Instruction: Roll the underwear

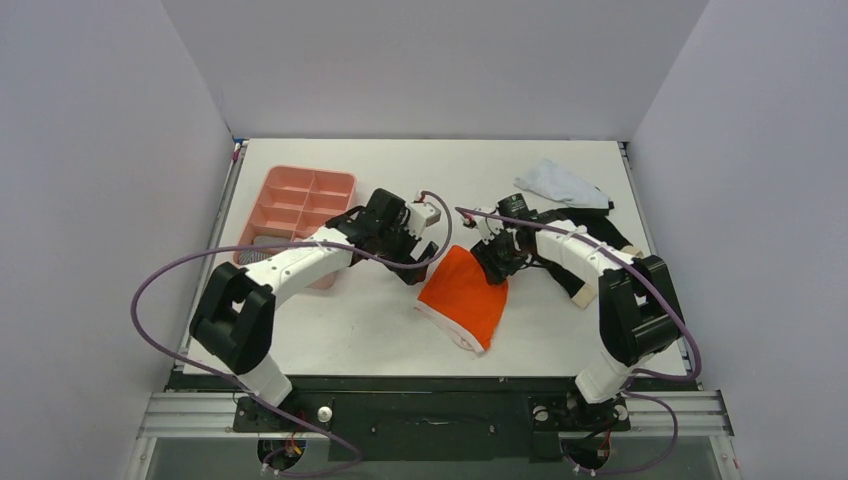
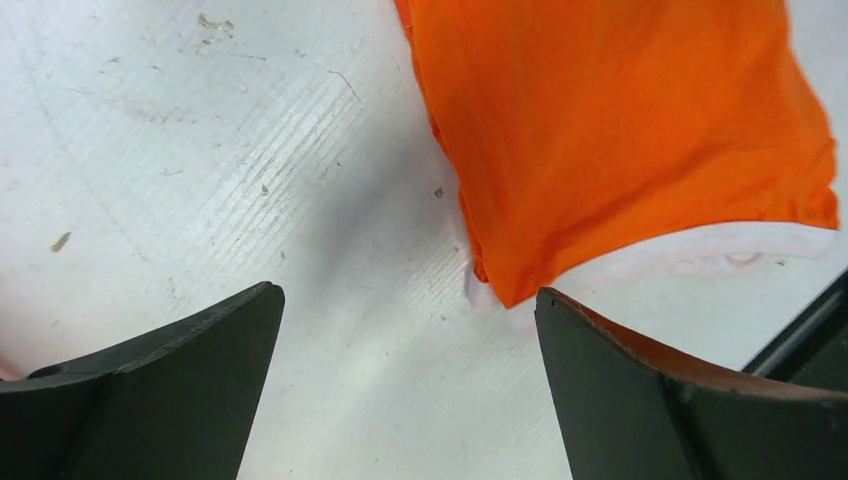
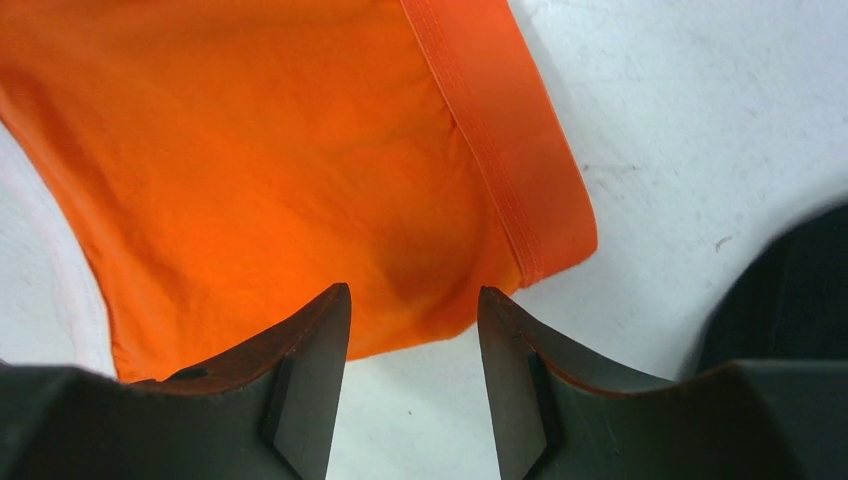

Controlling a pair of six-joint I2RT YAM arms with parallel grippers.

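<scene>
Orange underwear (image 1: 464, 298) lies flat at the table's centre front, its pale edging along the left front side. In the left wrist view the orange cloth (image 2: 620, 110) fills the upper right, clear of my left gripper, which is open and empty beside it. My right gripper stands part open over the cloth's corner; the fabric (image 3: 270, 180) passes ahead of its fingers and nothing is clamped between them. A stitched orange band (image 3: 510, 140) shows at the cloth's right side. From above, the right gripper (image 1: 492, 270) covers the underwear's right back corner.
A pink divided box (image 1: 290, 190) with grey items in one compartment stands at the left back. Black clothing (image 1: 568, 255) and a light blue cloth (image 1: 562, 184) lie on the right. White table (image 1: 340, 345) is clear at the front left.
</scene>
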